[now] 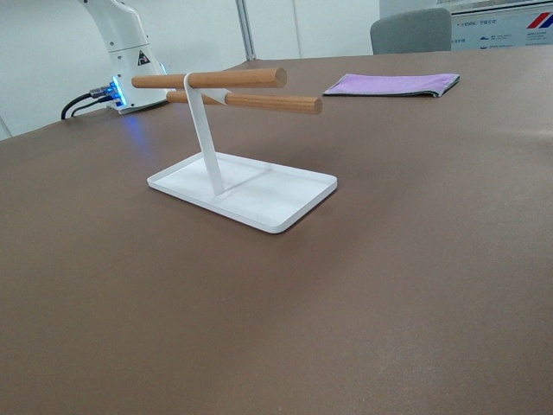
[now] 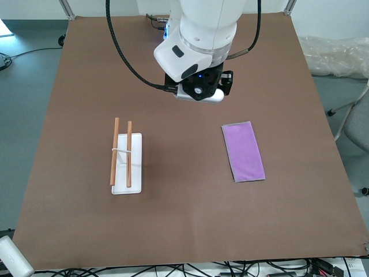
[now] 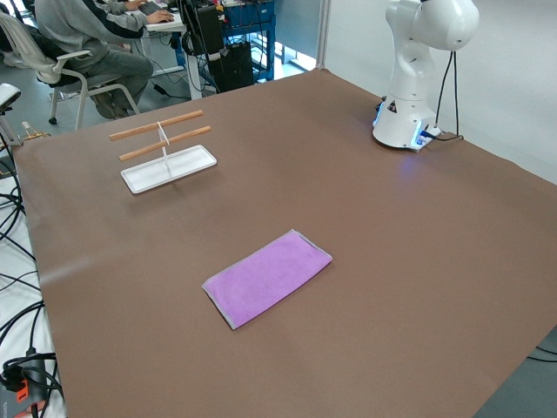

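Note:
A white stand (image 2: 136, 167) with two wooden bars (image 2: 114, 161) sits on the brown table, left of centre in the left view; in the top view its upright (image 1: 204, 138) rises from a shallow white tray. A purple cloth (image 2: 243, 151) lies flat to its right, apart from it; it is also in the right view (image 3: 266, 279). The white robot arm (image 2: 199, 32) hangs over the back middle of the table, with a black mount (image 2: 202, 82) at its end. The gripper's fingers cannot be made out.
The brown table (image 2: 190, 219) is otherwise clear. Cables run along the front edge, and a white cylinder (image 2: 14, 257) pokes in at the lower left of the left view. Chairs and a seated person are beyond the table's edges.

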